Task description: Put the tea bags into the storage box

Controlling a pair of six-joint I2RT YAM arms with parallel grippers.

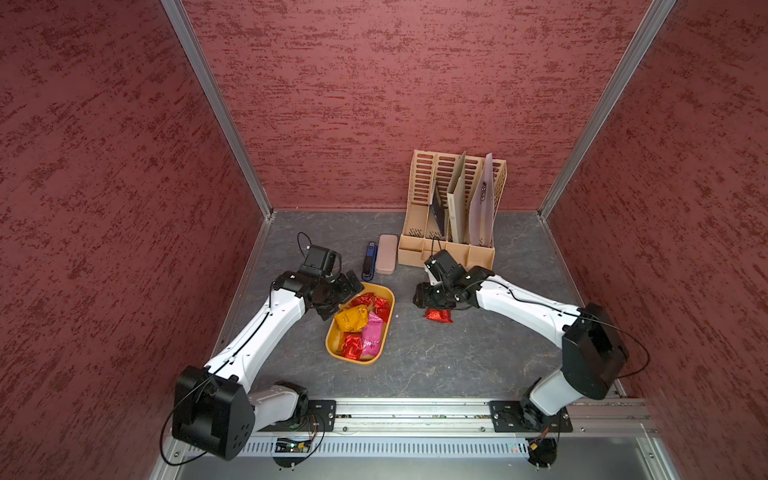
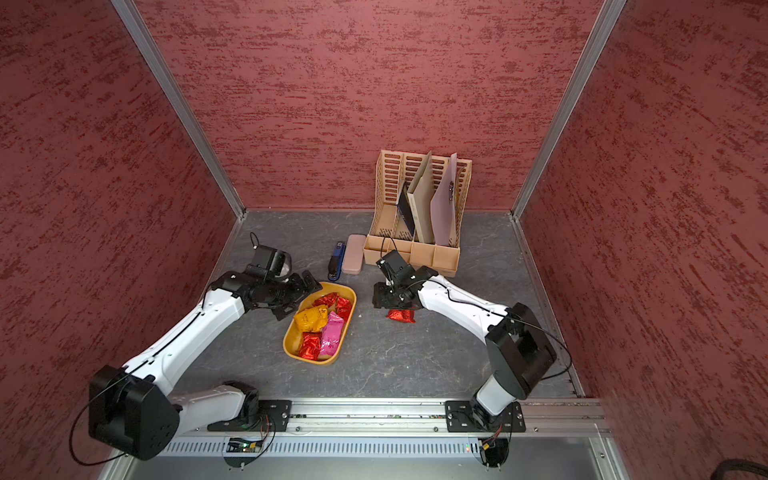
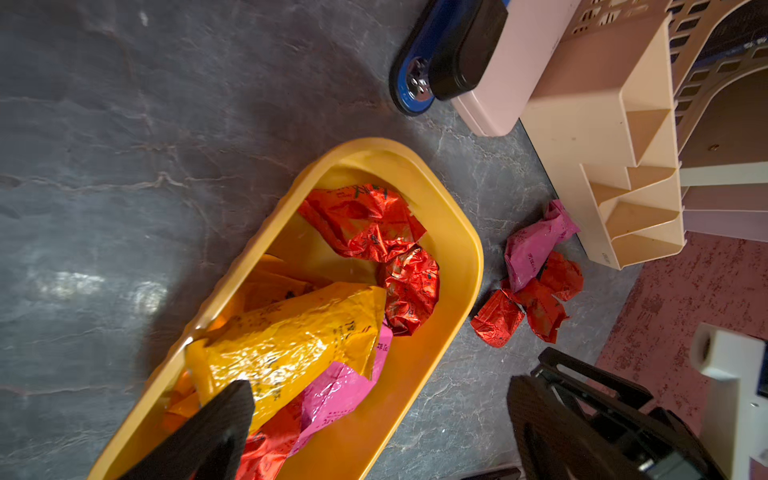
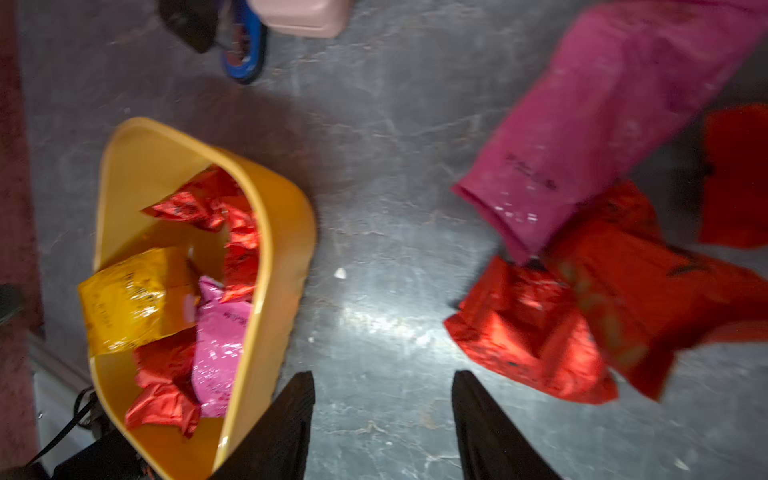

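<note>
A yellow oval storage box [image 1: 331, 349] stands on the grey table, holding a yellow tea bag [image 3: 288, 344], a pink one [image 4: 220, 344] and several red ones [image 3: 364, 220]. Outside it, to the right, lie loose tea bags: a pink bag [image 4: 576, 120] and some red bags [image 4: 532, 336]. In the top left view, most of that pile is hidden by the right arm. My right gripper is part open between box and pile, nothing between its fingers. Over the box's left rim, my left gripper has its fingers spread wide, empty.
Behind the box lie a blue-black stapler [image 1: 369, 261] and a pale pink case [image 1: 386, 253]. A beige file organizer [image 1: 445, 254] with upright folders stands behind the loose bags. Table at the front right is clear.
</note>
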